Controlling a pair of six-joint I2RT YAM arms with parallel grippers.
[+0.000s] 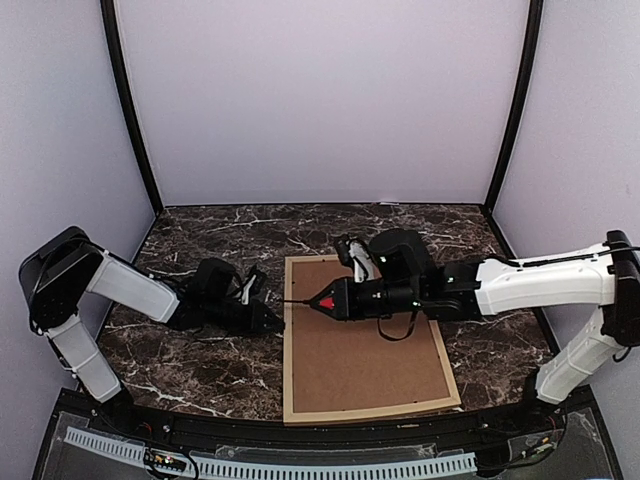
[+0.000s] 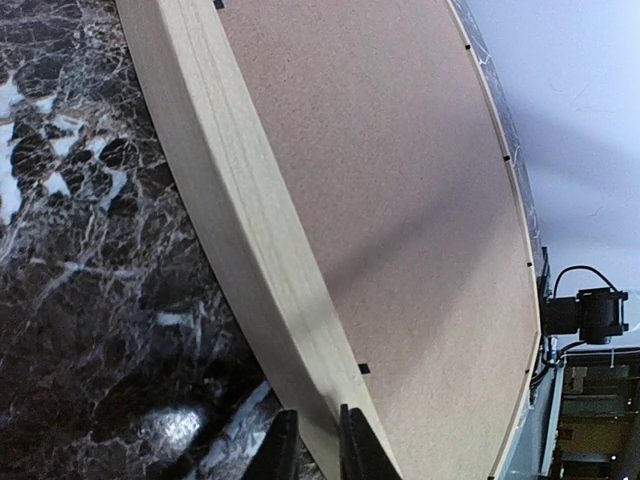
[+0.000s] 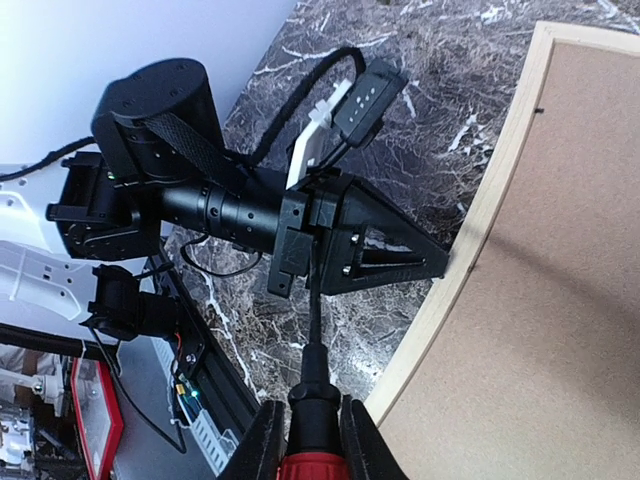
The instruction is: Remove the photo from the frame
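The picture frame (image 1: 288,370) lies face down, its pale wooden border around a brown backing board (image 1: 370,365). Small dark tabs (image 2: 364,368) show along the border's inner edge; the photo is out of sight. My right gripper is shut on a screwdriver (image 1: 325,302) with a red and black handle, above the board's left part, its thin shaft pointing left toward the border. At the left border's outer side stands my left gripper, fingers apart, part of the border's side visible between them. Whether its fingers touch the wood I cannot tell.
Dark marbled table (image 1: 200,375) is bare left of the picture frame and behind it. White walls (image 1: 320,100) enclose the back and sides. A dark rail (image 1: 240,433) runs along the front, close to the frame's lower edge.
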